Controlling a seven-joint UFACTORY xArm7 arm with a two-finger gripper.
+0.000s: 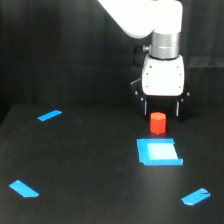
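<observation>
A small red block (158, 123) sits on the black table in the right half of the camera view. Directly over it, the white arm points down with my gripper (162, 105) at its end. The dark fingers (179, 106) stand wide apart, one to each side above the block, and nothing shows between them. Just in front of the block lies a white square (161, 152) bordered by blue tape (144, 151). The block is outside this square.
Blue tape strips mark the table at the back left (50, 115), the front left (24, 189) and the front right (196, 197). A dark curtain (60, 55) hangs behind. The table's middle and left are bare.
</observation>
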